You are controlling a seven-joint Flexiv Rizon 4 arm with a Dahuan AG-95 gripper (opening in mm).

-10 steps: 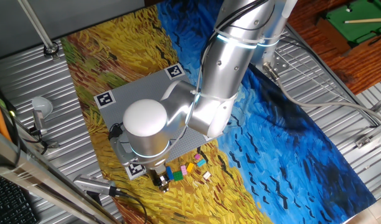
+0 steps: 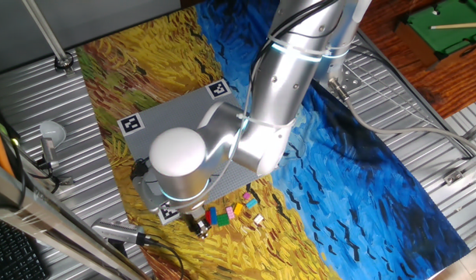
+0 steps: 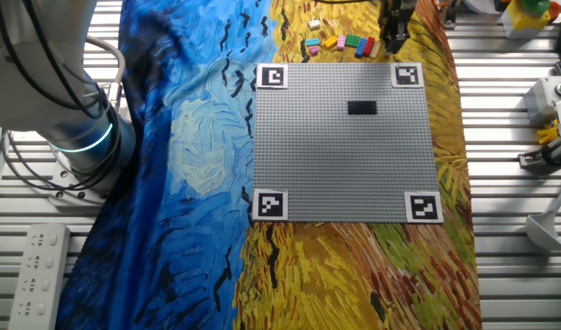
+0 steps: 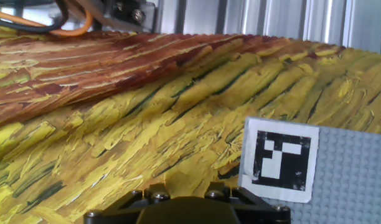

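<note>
Several coloured toy bricks lie in a loose row on the yellow part of the cloth, just off the grey studded baseplate (image 3: 299, 137). Among them are a green brick (image 2: 223, 220), a blue brick (image 2: 213, 215), a pink brick (image 2: 230, 212) and a red brick (image 3: 368, 45). One black brick (image 3: 362, 107) sits on the baseplate. My gripper (image 2: 201, 227) is low at the row's end, close to the red and blue bricks. From the other side the gripper (image 3: 395, 35) shows as a dark, small shape. Whether its fingers are apart, or hold anything, is unclear. No bricks appear in the wrist view.
White marker squares (image 4: 280, 160) cover the baseplate's corners. A silver device with a cable (image 2: 118, 232) lies near the gripper's side of the table. Most of the baseplate is bare. A power strip (image 3: 38, 275) stands beyond the cloth.
The arm's rounded wrist has shifted slightly left, and the gripper with it, by a small amount. A red brick beside the blue one now shows more clearly. The other bricks look unmoved.
</note>
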